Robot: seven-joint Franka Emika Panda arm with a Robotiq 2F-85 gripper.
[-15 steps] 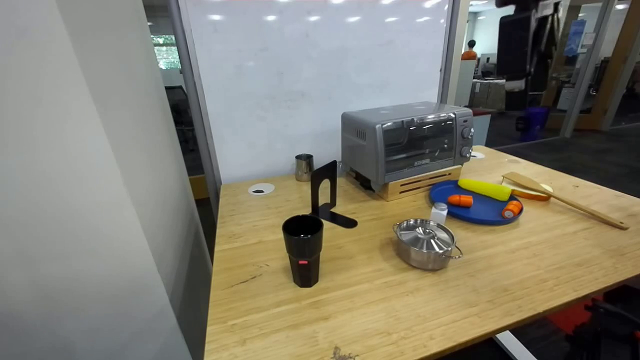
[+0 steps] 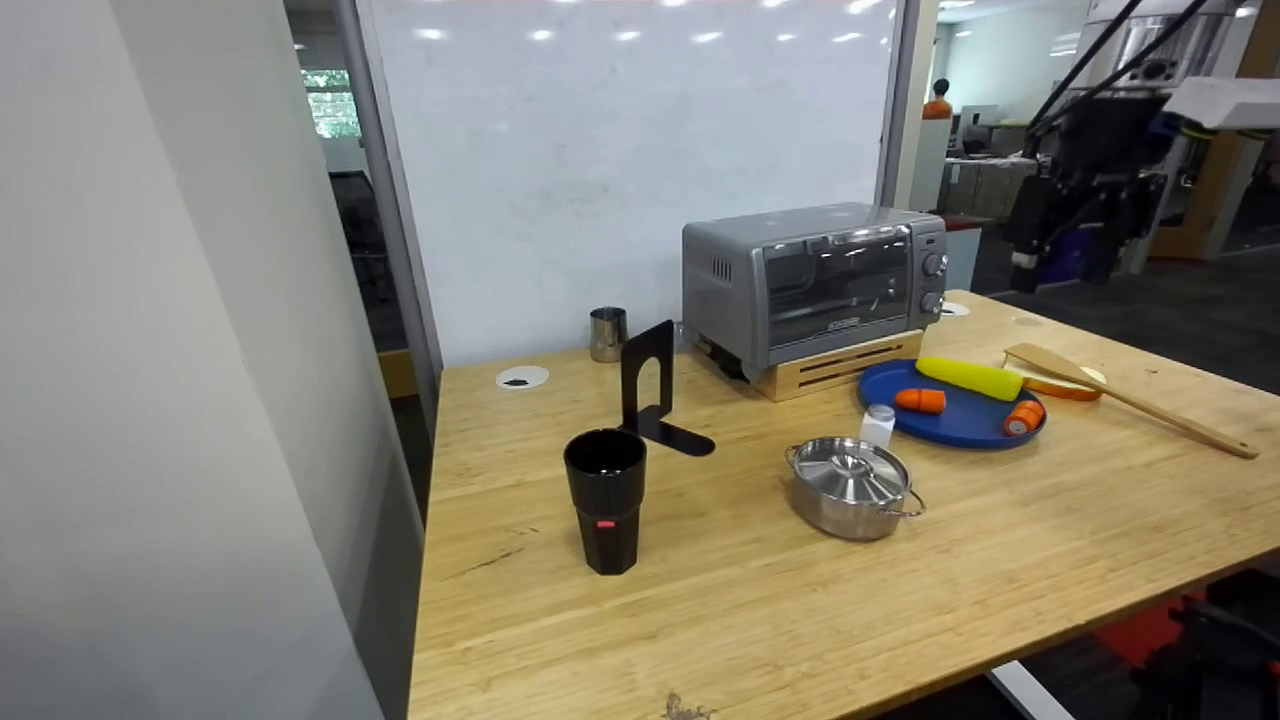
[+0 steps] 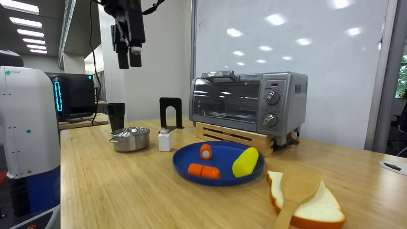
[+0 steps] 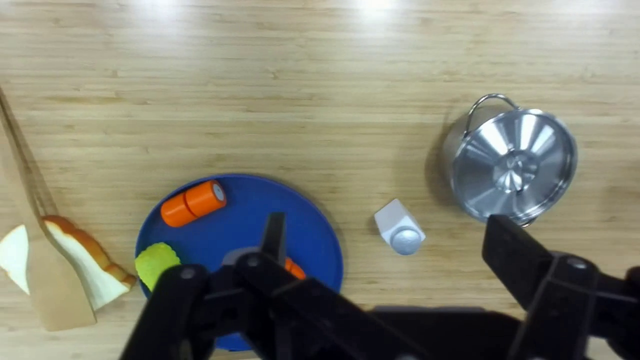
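High above the table, my gripper (image 3: 129, 65) is open, and nothing is held between its fingers. In the wrist view a white shaker (image 4: 398, 227) with a grey cap stands below, seen between the spread fingers. To one side of it lies a blue plate (image 4: 258, 201) bearing orange carrot pieces (image 4: 193, 203) and a yellow corn-like piece (image 4: 156, 262), partly hidden by a finger. On the shaker's other side is a lidded steel pot (image 4: 514, 165). A wooden spatula (image 3: 299, 187) rests across a slice of bread (image 3: 316, 210).
A toaster oven (image 2: 828, 282) sits on a wooden stand at the back, its door shut. A black cup (image 2: 606, 498), a black bookend (image 2: 649, 390) and a metal cup (image 2: 608, 334) occupy the left side. The table's front (image 2: 744, 624) is clear.
In exterior view 1 my arm has turned and its gripper hangs at a different angle, slightly further right, with more of the arm showing. Objects on the table have stayed put.
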